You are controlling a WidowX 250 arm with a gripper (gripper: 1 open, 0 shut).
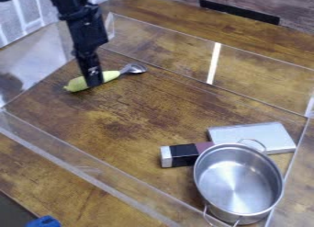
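Observation:
My dark gripper (91, 73) reaches down from the top left over a pale yellow-green object (108, 75) that lies on the wooden table (147, 130). A metal spoon or fork head (132, 70) shows at that object's right end. The gripper's fingertips are right at the yellow-green object; the fingers look narrow, and I cannot see whether anything is between them.
A steel pot (240, 185) stands at the lower right, with a silver tray-like block (252, 137) and a black-and-pink eraser-like block (182, 155) beside it. Clear barriers border the work area. A blue item (42, 221) is at the bottom left. The middle is clear.

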